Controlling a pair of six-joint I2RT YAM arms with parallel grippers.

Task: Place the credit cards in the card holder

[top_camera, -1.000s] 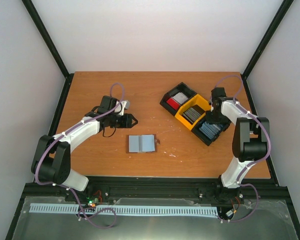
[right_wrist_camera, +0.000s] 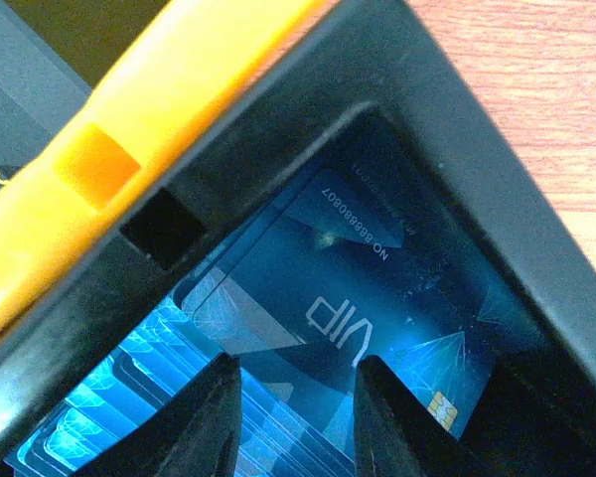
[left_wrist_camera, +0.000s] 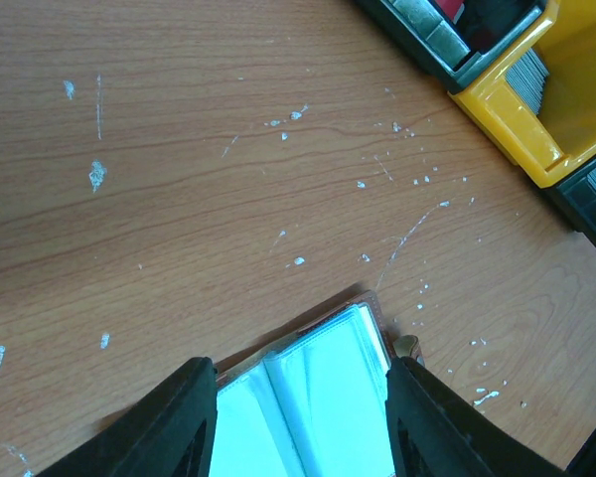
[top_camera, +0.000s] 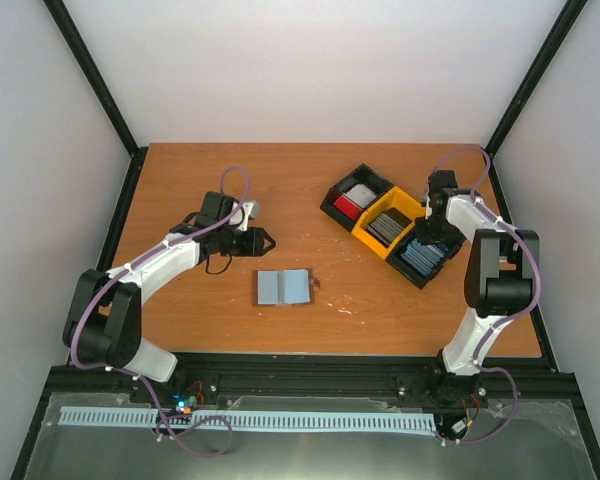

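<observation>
The brown card holder [top_camera: 284, 288] lies open on the table, its pale clear sleeves [left_wrist_camera: 335, 383] facing up. Back from it, my left gripper [top_camera: 268, 241] is open and empty; the holder shows between its fingers in the left wrist view. Over the front-right black bin [right_wrist_camera: 417, 60], my right gripper has its fingers apart. Below and between them are several blue cards [top_camera: 420, 257] standing in a row. One dark-blue VIP card [right_wrist_camera: 368, 288] leans at the bin's end, beyond the fingertips. No card shows clearly gripped.
A yellow bin [top_camera: 398, 197] with dark cards adjoins the black bin. Behind it, another black bin [top_camera: 336, 208] holds red cards [top_camera: 347, 206] and pale ones. The bin walls rise close around my right fingers. Table space between holder and bins is clear.
My right gripper has shifted slightly right and back, and the front-right bin and yellow bin have slid a little rightward. The left arm and card holder have stayed still.
</observation>
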